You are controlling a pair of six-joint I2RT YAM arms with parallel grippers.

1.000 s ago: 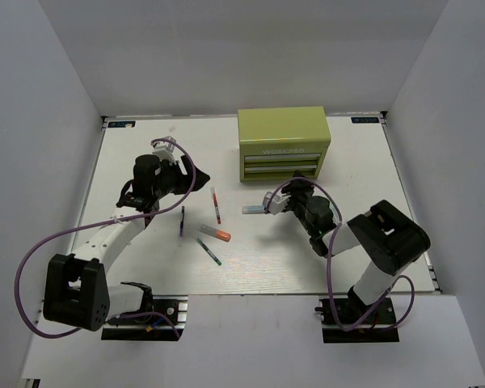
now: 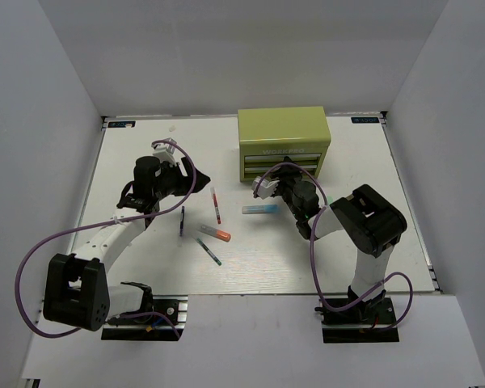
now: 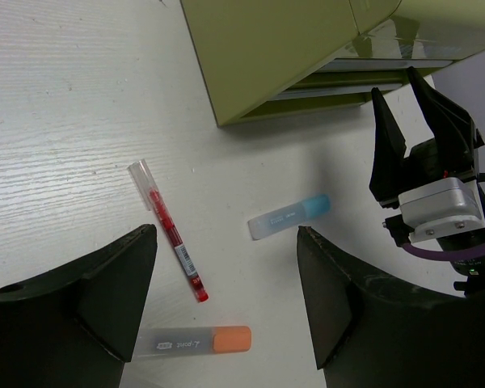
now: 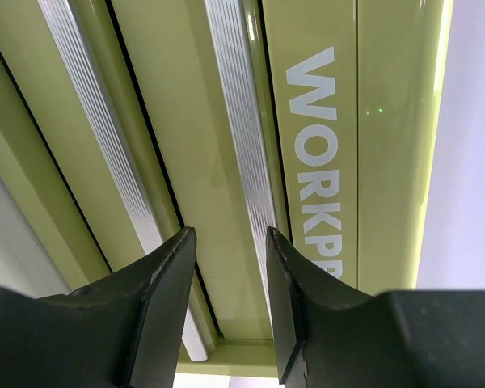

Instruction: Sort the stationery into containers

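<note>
A green WORKPRO cabinet with silver-edged drawers stands at the back of the table. Right at its drawer fronts is my right gripper; in the right wrist view its fingers are part open around a silver drawer handle, contact not clear. My left gripper is open and empty above the table's left half. Below lie a red pen, a clear tube with orange cap, a clear tube with blue cap, a dark pen and a green-tipped pen.
The table is bare along its front. A small green item shows partly beside the right arm. Purple cables loop from both arms.
The left arm stayed still.
</note>
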